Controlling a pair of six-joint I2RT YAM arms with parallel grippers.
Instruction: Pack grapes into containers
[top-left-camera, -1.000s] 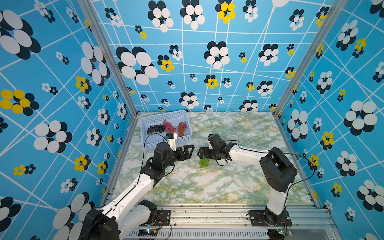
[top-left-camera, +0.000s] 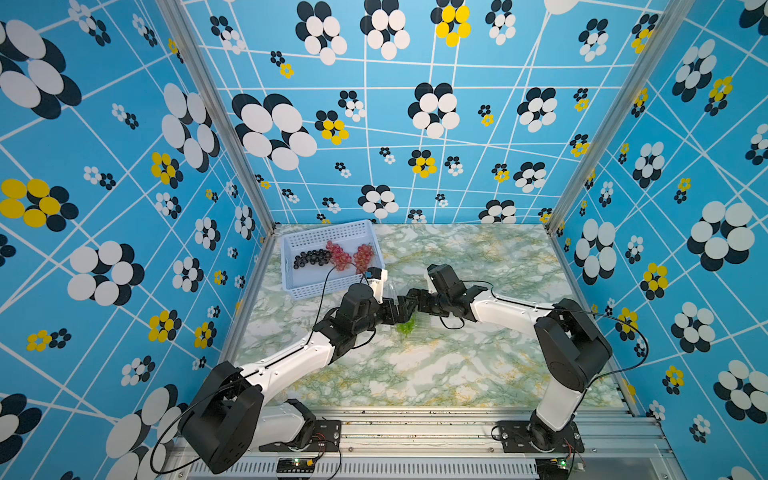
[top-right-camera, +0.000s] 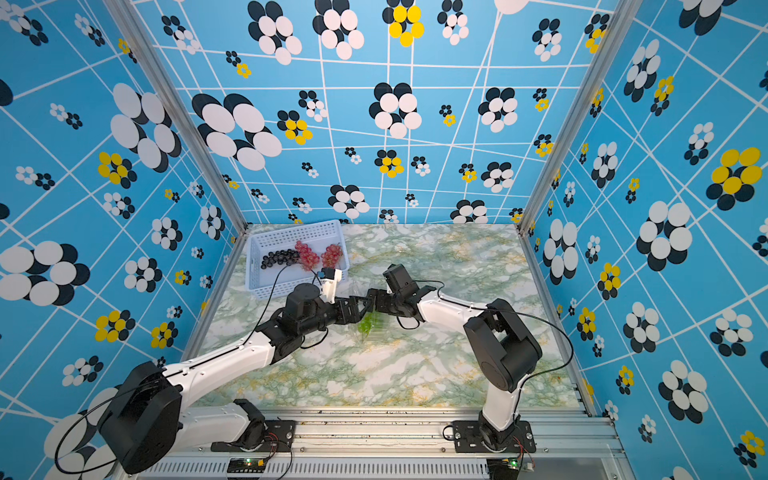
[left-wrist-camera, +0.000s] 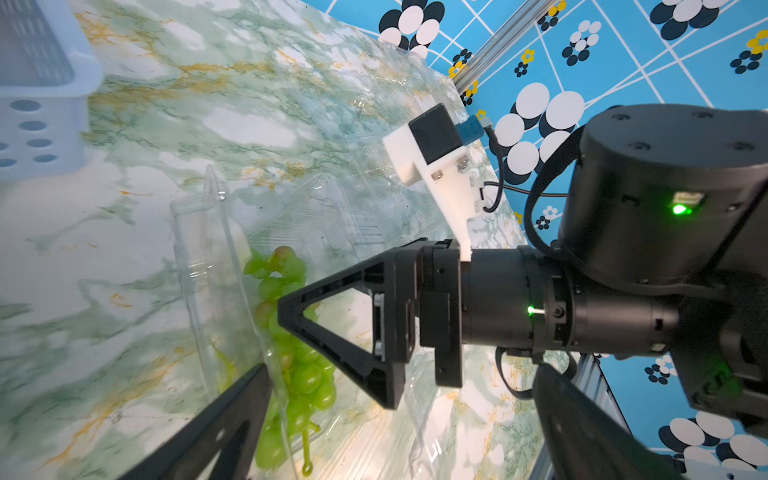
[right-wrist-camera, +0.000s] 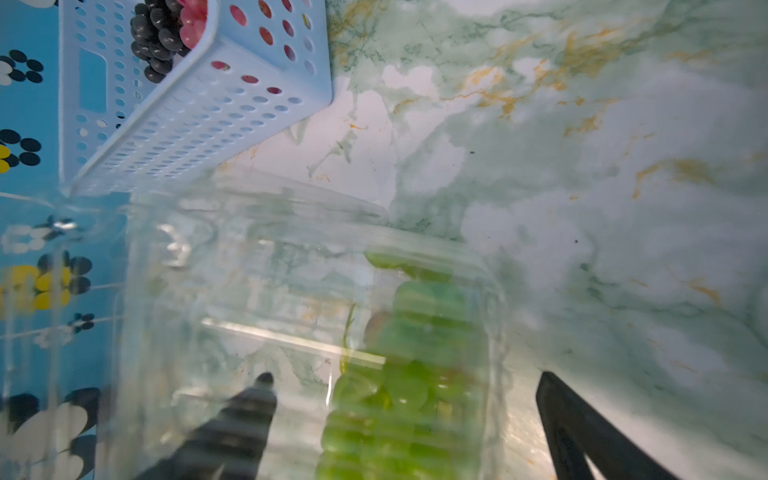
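Observation:
A clear plastic container (right-wrist-camera: 248, 296) holds green grapes (left-wrist-camera: 308, 376) at the middle of the table, its walls seen close in both wrist views. My left gripper (top-left-camera: 400, 310) is open over it, fingers spread at the bottom of the left wrist view. My right gripper (top-right-camera: 376, 300) is open opposite it, close to the left one; in the right wrist view its fingertips stand either side of the grape end, one seen through the plastic. Whether they touch it is unclear.
A blue perforated basket (top-left-camera: 288, 284) at the back left holds dark grapes (top-left-camera: 310, 257) and two red bunches (top-left-camera: 362, 257). The table (top-left-camera: 496, 360) is clear at right and front. Both arms meet closely over the container.
My left arm has moved right, toward the container and the right gripper. The right arm has shifted slightly to the right.

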